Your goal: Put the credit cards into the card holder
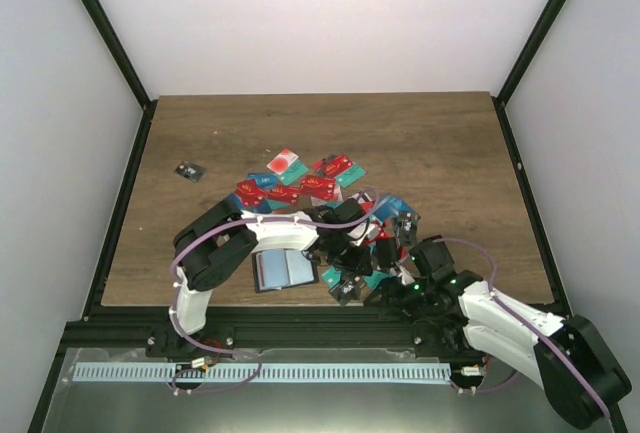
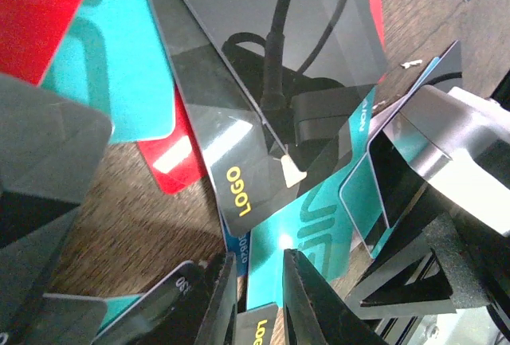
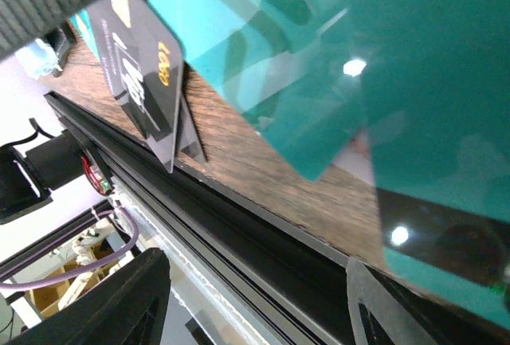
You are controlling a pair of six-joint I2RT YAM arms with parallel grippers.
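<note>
The card holder lies opened flat near the front edge, pale pages showing. Scattered right of it are the credit cards: black ones, teal ones and, farther back, red ones. My left gripper is part open low over the pile. Beneath its tips lie a teal card and a small black card, with no card clearly held. My right gripper is spread wide by the table's front edge, nothing between its fingers. Teal cards and a black card appear beyond it.
A lone black card rests far left. The back of the wooden table is clear. Both arms crowd closely together over the pile, and a dark rail borders the front edge.
</note>
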